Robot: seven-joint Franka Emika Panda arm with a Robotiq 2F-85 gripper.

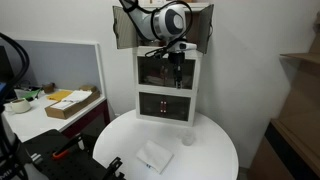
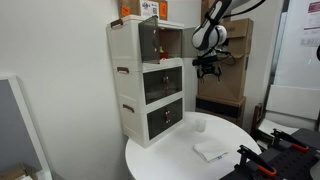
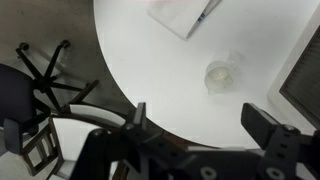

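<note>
High above the round white table (image 1: 120, 135), my gripper (image 1: 179, 84) points downward in front of the cabinet. Its fingers (image 3: 136, 113) stand wide apart in the wrist view, and nothing is between them; the gripper is open. A clear cup (image 1: 189, 139) stands on the right part of the table, well below the gripper; in the wrist view the cup (image 3: 218, 77) appears beyond the fingers. A white cloth or folded paper (image 1: 154, 155) lies flat near the table's front, with a dark pen-like item (image 3: 208, 10) along its edge.
The white cabinet (image 2: 130, 82) rises at the table's back, its upper doors open on red items and its lower dark-fronted compartments shut. A cardboard box (image 1: 73, 103) sits at the left. Much of the tabletop is clear.
</note>
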